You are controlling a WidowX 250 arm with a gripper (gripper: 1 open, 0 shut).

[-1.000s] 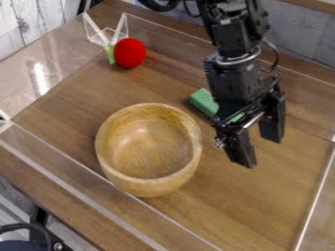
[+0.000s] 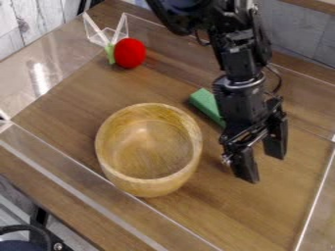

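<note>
My black gripper (image 2: pixel 257 157) reaches down from the top into the right middle of the table, its two fingers apart with nothing visible between them, just right of a wooden bowl (image 2: pixel 120 147). A green block (image 2: pixel 205 101) lies behind the bowl, partly hidden by the arm. A red ball (image 2: pixel 129 53) sits at the back left, beside a small white wire-like object (image 2: pixel 108 35).
The wooden table (image 2: pixel 197 211) is otherwise bare at the front and right of the bowl, and at the left behind it. Its edges show at the lower left and far right.
The gripper has shifted very slightly and appears turned a little. The bowl, block and ball stay in place.
</note>
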